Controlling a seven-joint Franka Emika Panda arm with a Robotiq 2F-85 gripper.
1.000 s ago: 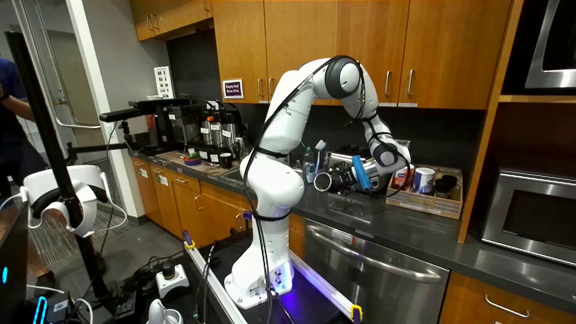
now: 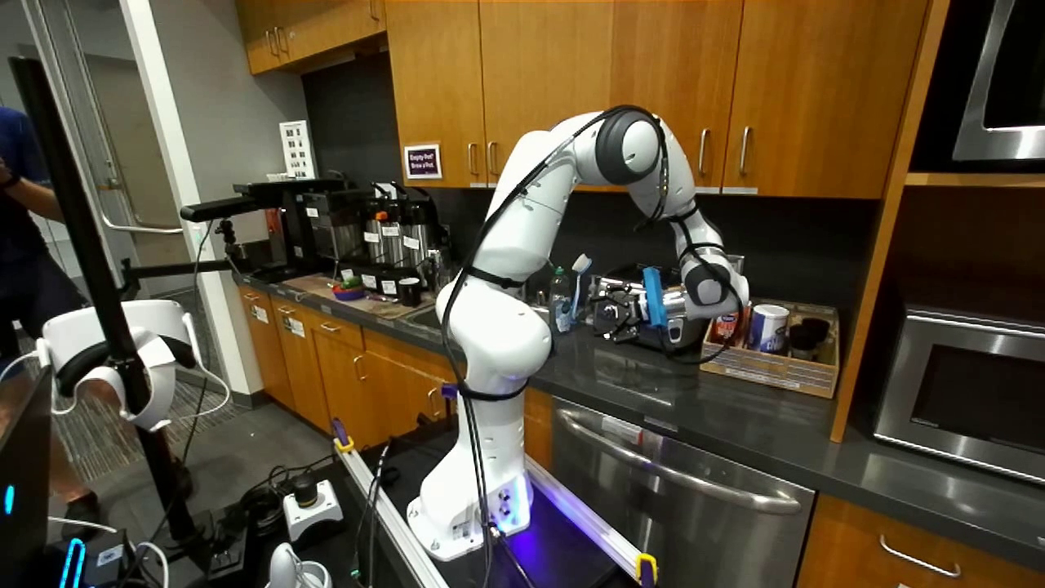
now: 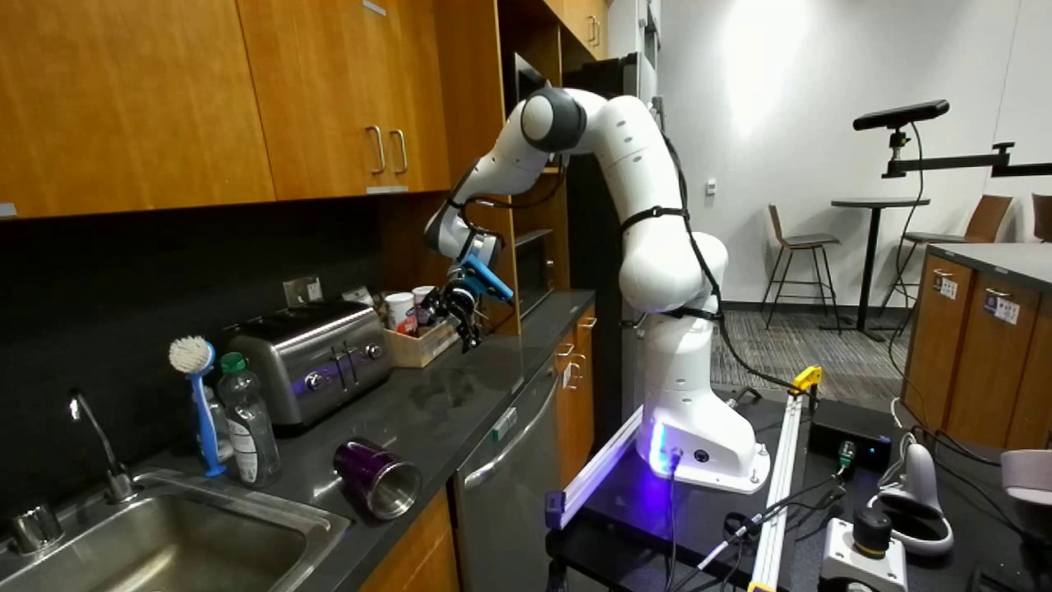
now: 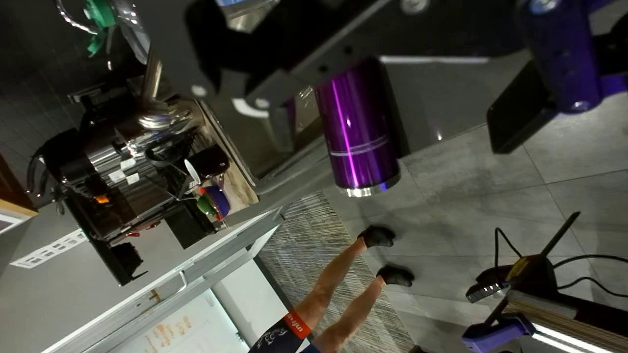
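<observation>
A shiny purple tumbler [image 3: 366,468] is on its side at the counter's front edge, beside the sink, its silver-rimmed end towards the room. The wrist view shows the same purple tumbler [image 4: 359,129] beyond my fingers, its rimmed end reaching to or past the edge; whether it is still moving cannot be told. In exterior view 1 it is not visible. My gripper [image 2: 615,315] is above the counter in front of the toaster, clear of the tumbler. Its fingers [image 4: 521,109] are spread wide, nothing held between them; exterior view 2 also shows the gripper [image 3: 468,327] away from the tumbler.
Behind the gripper stands a steel toaster [image 3: 313,357], with a green-capped bottle [image 3: 248,424] and a blue brush [image 3: 205,414] near the sink [image 3: 187,543]. A wooden crate [image 2: 774,364] of cups is to the toaster's right. Bare counter lies in front of the crate.
A second ago the tumbler was at my gripper, its round end facing the camera; now it is away from it, on its side by the sink. The arm has shifted slightly to the right.
</observation>
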